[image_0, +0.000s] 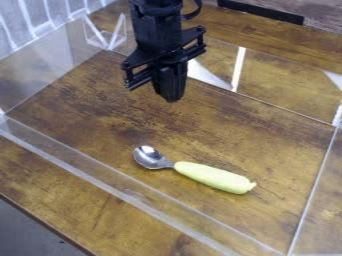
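My black gripper (163, 70) hangs at the top middle, above the back part of the wooden surface, pointing down; whether its fingers are open or shut is hard to make out. Lower in the view, a metal spoon (151, 157) lies on the wood with a pale yellow-green elongated item (214, 177) to its right, touching its handle end or covering it.
Clear low walls (120, 205) surround the wooden work surface (80, 130). The wood around the spoon is otherwise bare. A white railing shows at the top left and a dark strip at the top right.
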